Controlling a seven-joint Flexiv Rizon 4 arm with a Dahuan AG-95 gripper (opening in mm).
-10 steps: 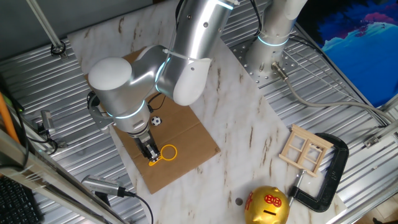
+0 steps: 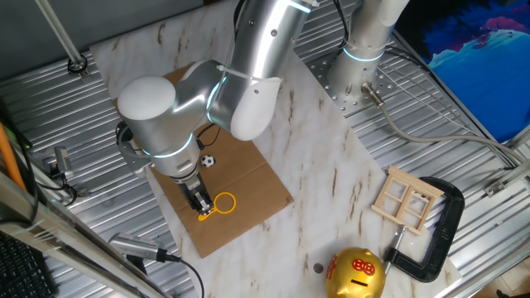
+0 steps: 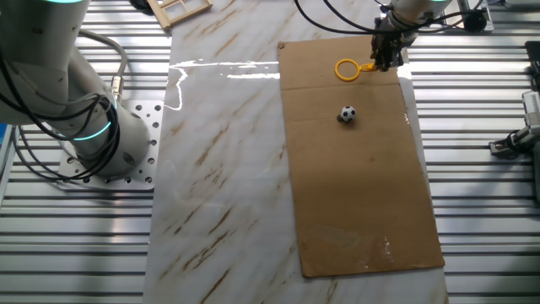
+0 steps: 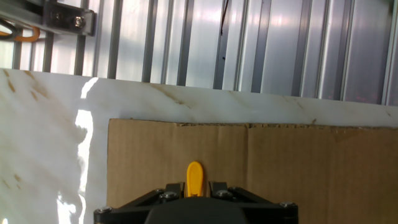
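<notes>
A yellow ring (image 2: 224,204) with a short handle (image 4: 195,178) is over the brown cardboard (image 2: 240,228), near one end of it. I cannot tell whether it rests on the sheet or hangs just above. My gripper (image 2: 204,212) points down at the handle, its fingers on either side. In the wrist view the handle's rounded end sticks out between the dark fingertips; whether they press on it does not show clearly. A small black-and-white ball (image 3: 348,113) sits on the cardboard, apart from ring and gripper.
On the marble board's far side are a golden piggy bank (image 2: 354,276), a small wooden frame (image 2: 407,198) and a black clamp (image 2: 448,225). A grey device (image 2: 139,247) with a cable lies beside the board. Much of the cardboard is bare.
</notes>
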